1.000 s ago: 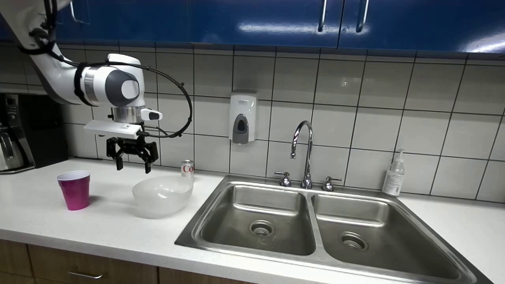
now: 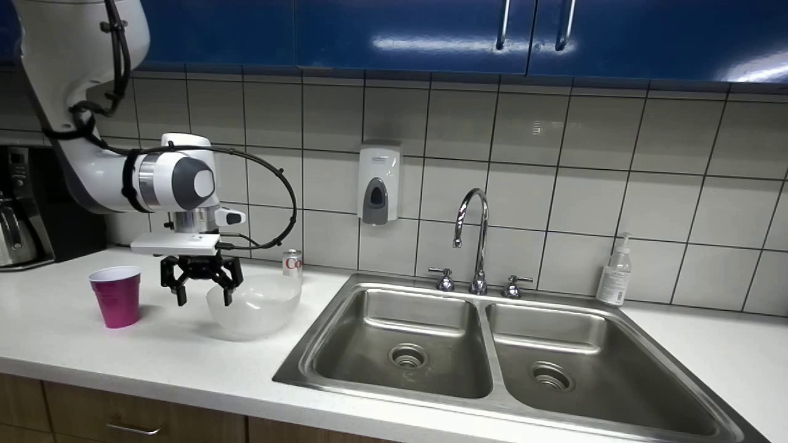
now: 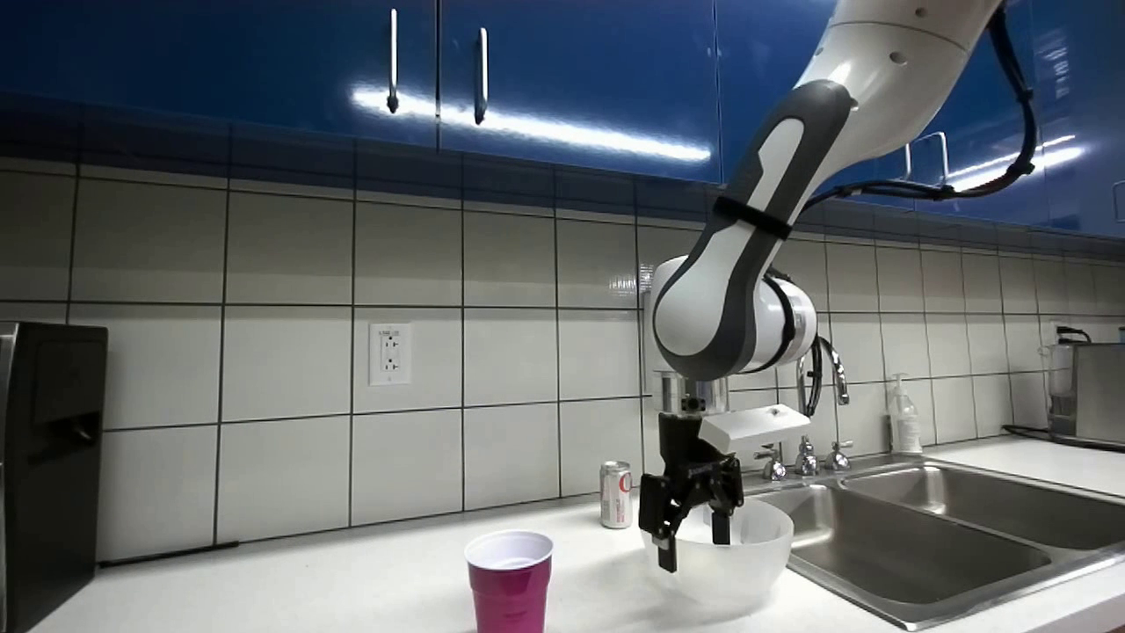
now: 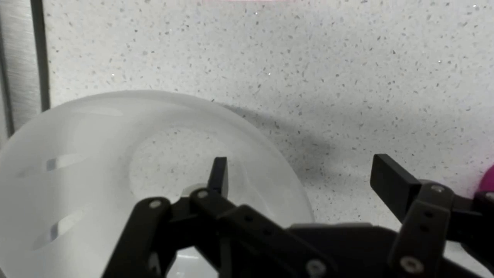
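Observation:
A translucent white bowl (image 2: 258, 310) stands upright on the counter, left of the sink; nothing shows inside it in the wrist view. My gripper (image 2: 203, 299) is open at the bowl's left rim, pointing down. In the wrist view one fingertip (image 4: 219, 176) is over the bowl's inside and the other lies beyond the rim, above bare counter. The bowl's wall (image 4: 282, 185) runs between them, with the fingers apart. A magenta cup (image 2: 118, 299), white inside, stands upright to the left of my gripper.
Behind the bowl a soda can (image 3: 616, 494) stands near the tiled wall. The steel double sink (image 2: 317, 332) begins just right of the bowl. A black coffee maker (image 2: 63, 210) is at the far left. Counter in front of the bowl is clear.
My gripper has come down from above the bowl to the height of its rim, shifting slightly left. It stays open. The bowl, cup and can have not moved.

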